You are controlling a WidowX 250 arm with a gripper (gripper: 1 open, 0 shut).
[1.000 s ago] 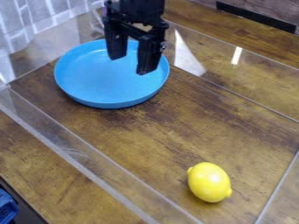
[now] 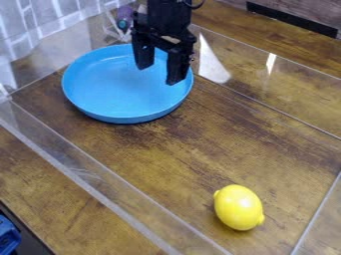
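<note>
My black gripper (image 2: 162, 56) is over the back part of a round blue plate (image 2: 120, 95), its fingers pointing down and standing open, with nothing visible between them. A yellow lemon (image 2: 238, 207) lies on the wooden tabletop at the front right, well apart from the gripper and the plate.
A white reflection (image 2: 210, 62) is just right of the plate at the back. A blue item (image 2: 7, 239) shows at the bottom left corner. Clear rails run along the left and lower left. The middle and right of the wooden surface are clear except for the lemon.
The gripper has moved slightly to the right. The lemon and plate have stayed in place.
</note>
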